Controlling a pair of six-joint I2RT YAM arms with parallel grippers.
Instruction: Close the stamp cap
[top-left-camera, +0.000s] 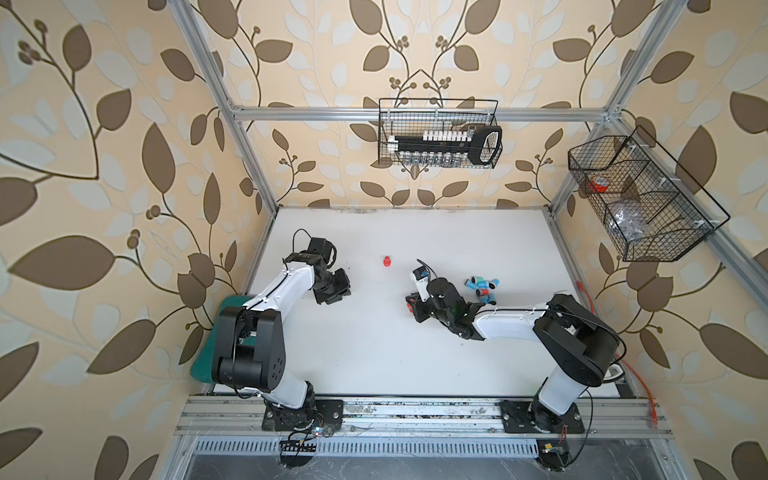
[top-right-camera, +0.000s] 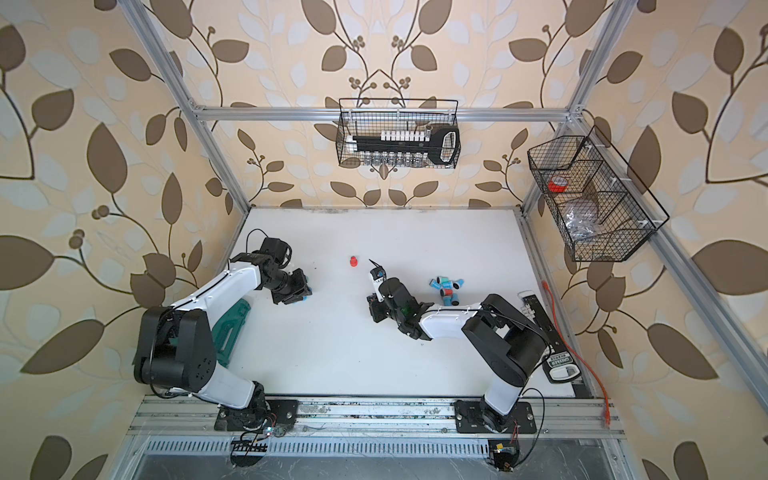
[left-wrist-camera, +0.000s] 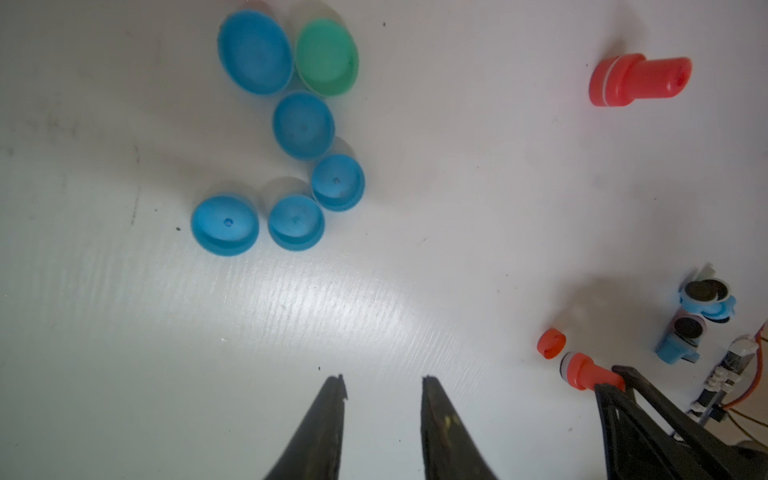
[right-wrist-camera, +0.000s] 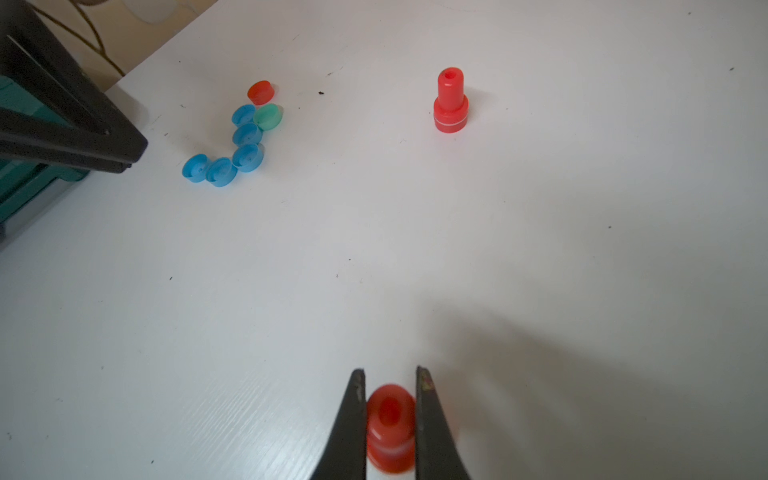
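My right gripper is shut on a red stamp, gripping its handle above the table's middle. From the left wrist view, the wide end of this held red stamp faces a small loose red cap; they look close, but I cannot tell their heights. My left gripper is partly open and empty over the left of the table. Another red stamp stands upright farther back, with a pale seam near its base.
Several blue caps and a green cap lie loose below the left arm. Blue stamps lie behind the right arm. A teal case sits at the left edge. The front middle of the table is clear.
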